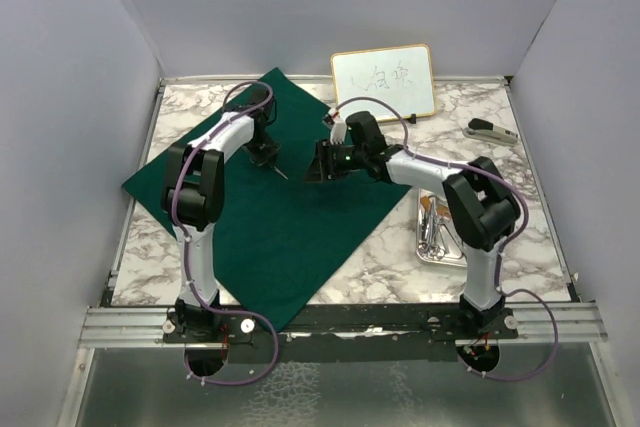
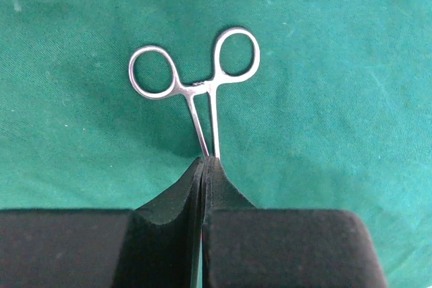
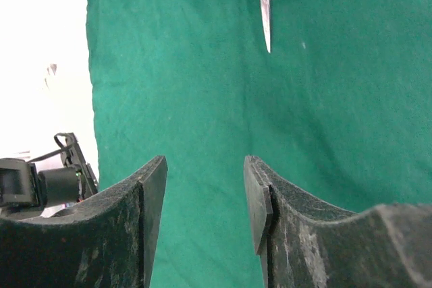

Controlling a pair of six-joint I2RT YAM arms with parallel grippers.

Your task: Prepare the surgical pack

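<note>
A green drape (image 1: pixel 280 247) covers the middle of the table. On it, in the left wrist view, lies a silver hemostat (image 2: pixel 239 72) with two ring handles, its tips hidden behind my left gripper, whose fingers are shut together over it. In the top view that gripper (image 1: pixel 264 155) is at the drape's upper middle. My right gripper (image 1: pixel 322 162) stands open just to the right of it, above the drape; in the right wrist view its fingers (image 3: pixel 152 193) have only cloth below them, and the hemostat's slim end (image 3: pixel 266 28) shows farther off.
A steel tray (image 1: pixel 424 255) with several instruments sits at the right. A whiteboard (image 1: pixel 383 72) lies at the back, and a stapler-like object (image 1: pixel 490 132) at the back right. Bare marble (image 1: pixel 365 282) shows at the front right.
</note>
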